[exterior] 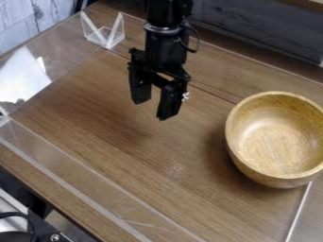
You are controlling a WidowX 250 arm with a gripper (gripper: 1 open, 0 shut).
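The black robot arm reaches down from the top middle of the camera view, and its gripper [154, 95] hangs over the wooden table [127, 170] with its two fingers apart. It is open. A small pale mark [184, 97] shows on the right finger of the gripper. A round wooden bowl [271, 137] stands at the right, apart from the gripper.
A clear, angular plastic piece [105, 34] stands at the back left. A white glare or sheet lies at the left edge. Black cables are at the bottom left corner. The middle and front of the table are clear.
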